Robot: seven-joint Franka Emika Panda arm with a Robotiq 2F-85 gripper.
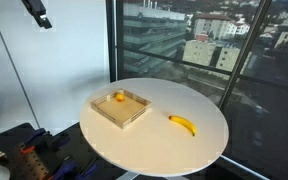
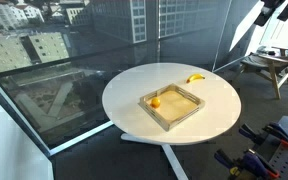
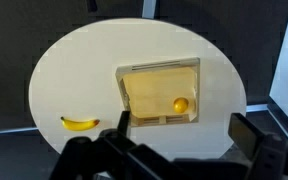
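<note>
A shallow wooden tray (image 3: 161,116) stands on the round white table (image 3: 79,65), with a small orange fruit (image 3: 181,105) inside it near one corner. Apart from the tray, a yellow banana (image 1: 183,124) lies on the bare tabletop; the wrist view shows the same banana (image 3: 80,125) at lower left. High above the table hangs my gripper, its two dark fingers spread wide at the bottom of the wrist view. It is open and nothing shows between the fingers. Exterior view 1 has only part of the gripper (image 1: 44,20), at upper left.
Much of the white tabletop around the tray and banana is clear. Tall windows (image 1: 174,45) run behind the table. A chair (image 2: 274,65) stands off to the right in exterior view 2, and a pegboard with blue and orange clamps (image 2: 254,160) sits at the lower right there.
</note>
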